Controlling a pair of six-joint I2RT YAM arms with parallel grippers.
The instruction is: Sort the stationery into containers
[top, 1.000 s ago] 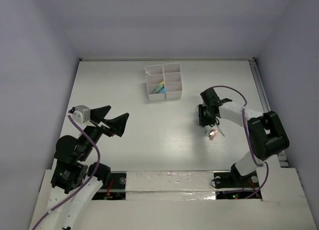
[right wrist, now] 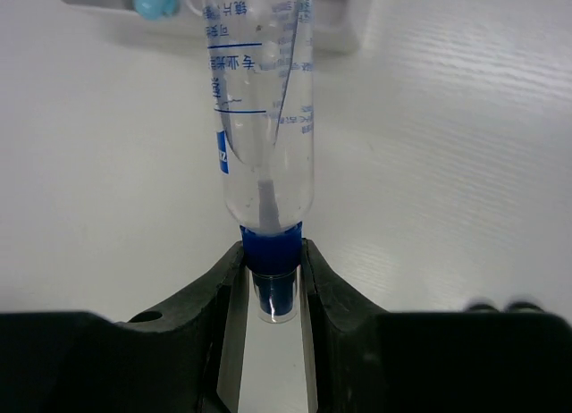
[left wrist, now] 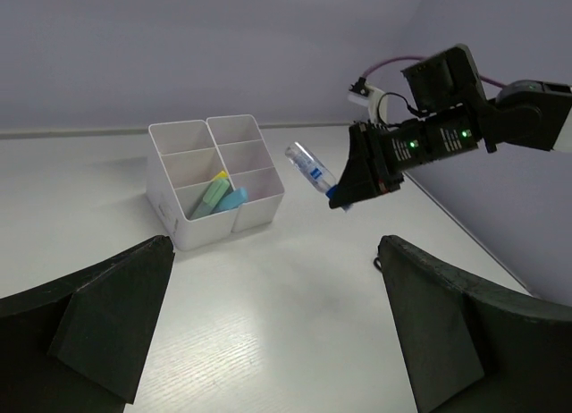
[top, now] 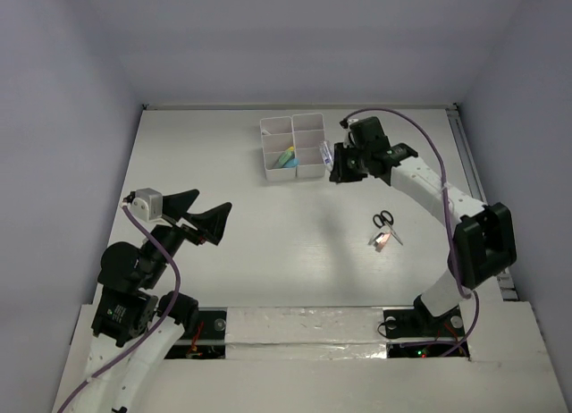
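My right gripper (top: pixel 334 169) is shut on a clear plastic tube with a blue band (right wrist: pixel 264 118), raised beside the right end of the white compartment container (top: pixel 310 170). Green and blue items (left wrist: pixel 214 195) lie in a lower compartment of it. On the table at right are black-handled scissors (top: pixel 384 218) and a small pinkish metallic item (top: pixel 382 240). My left gripper stands open with nothing between its fingers, over the left front of the table.
The middle and left of the table (top: pixel 214 252) are bare. Walls stand at the back and both sides.
My right gripper has risen and moved back and left with the tube, from near the scissors to beside the container. The left arm has not moved.
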